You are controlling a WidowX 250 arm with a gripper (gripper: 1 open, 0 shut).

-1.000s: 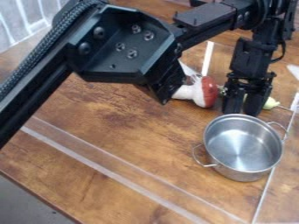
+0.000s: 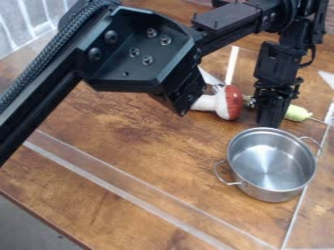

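Observation:
My black gripper (image 2: 271, 107) points down just behind a steel pot (image 2: 271, 168) with two wire handles, its tip over a pale green vegetable-like object (image 2: 298, 114). The fingertips are dark and partly hidden, so whether anything is between them is unclear. To their left lies a red and white object (image 2: 232, 103), partly behind the arm.
The wooden table (image 2: 131, 186) is clear on the left and front, with strips of clear tape along it. The arm crosses the upper left of the view, hiding part of the table. A white strip (image 2: 231, 63) lies toward the back.

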